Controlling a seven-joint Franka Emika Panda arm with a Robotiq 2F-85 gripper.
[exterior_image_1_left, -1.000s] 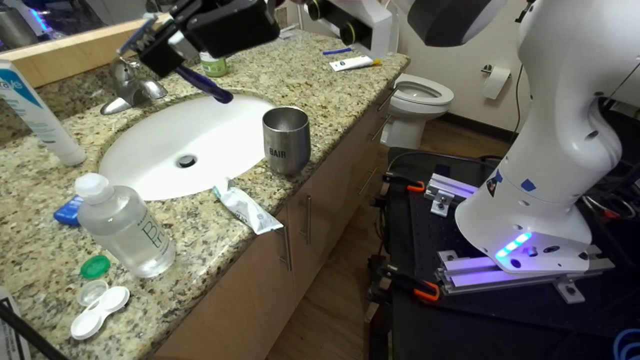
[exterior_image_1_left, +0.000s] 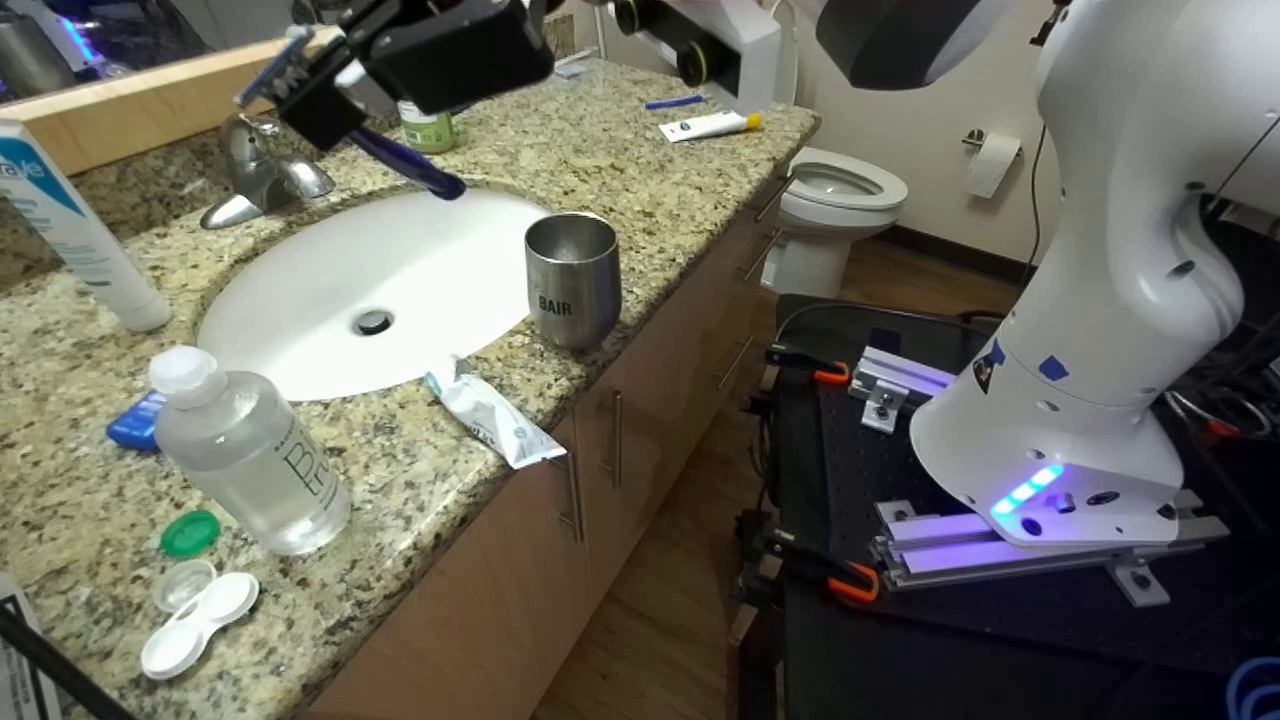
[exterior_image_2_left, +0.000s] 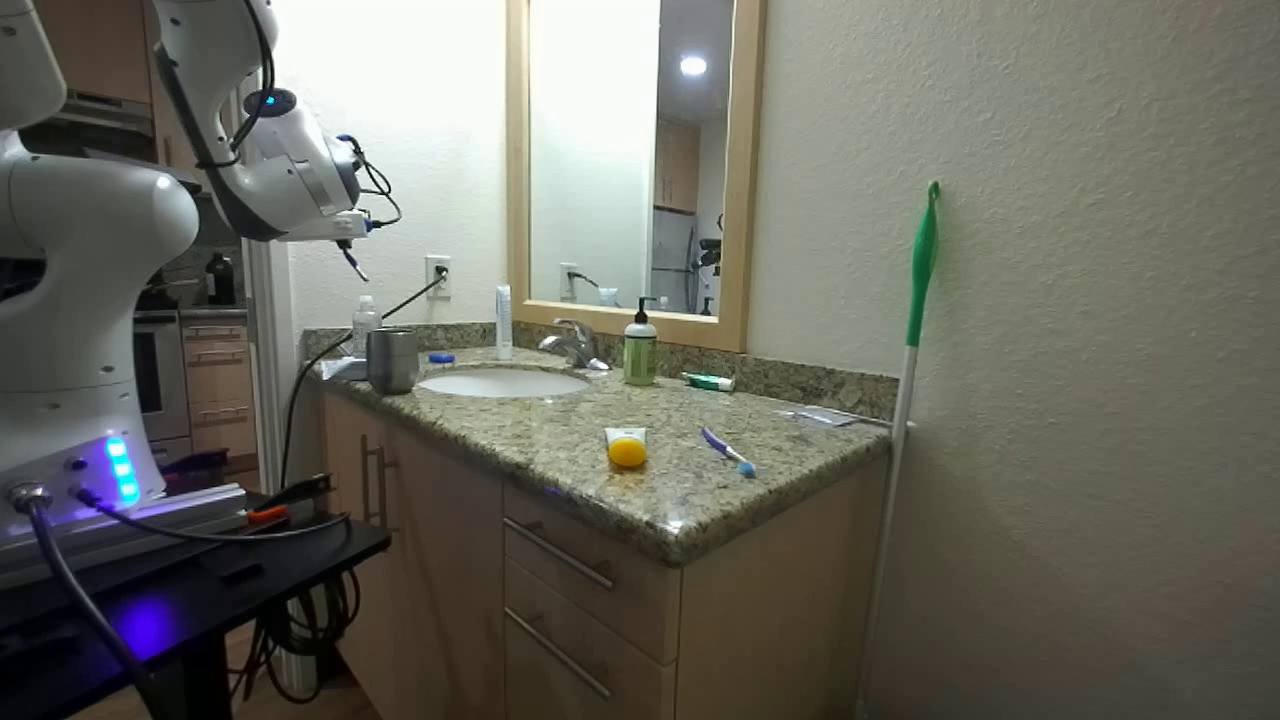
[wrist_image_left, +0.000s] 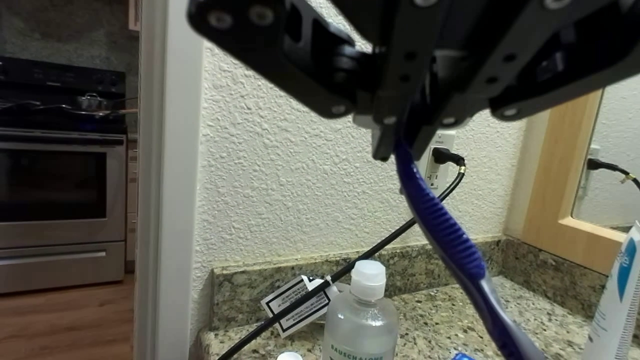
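Held up in the air is a dark blue toothbrush (wrist_image_left: 447, 234), with my gripper shut on it. In exterior view 1 the toothbrush (exterior_image_1_left: 408, 161) slants across the gripper (exterior_image_1_left: 326, 114), its purple handle end hanging over the far side of the white sink (exterior_image_1_left: 456, 282) and its other end sticking out up and left. A steel cup (exterior_image_1_left: 573, 282) stands upright at the sink's front right edge, apart from the toothbrush. From exterior view 2 the toothbrush (exterior_image_2_left: 354, 263) shows small beneath the arm, above the cup (exterior_image_2_left: 392, 360).
A clear bottle (exterior_image_1_left: 252, 450), a tall white tube (exterior_image_1_left: 78, 228) and a contact lens case (exterior_image_1_left: 198, 624) occupy the left counter. A crumpled tube (exterior_image_1_left: 494, 414) lies by the front edge. The faucet (exterior_image_1_left: 258, 180) rises behind the sink. Beyond it stands a soap bottle (exterior_image_2_left: 641, 348).
Almost nothing differs. The gripper and toothbrush have shifted very slightly; the cup and the other counter items stay where they were.
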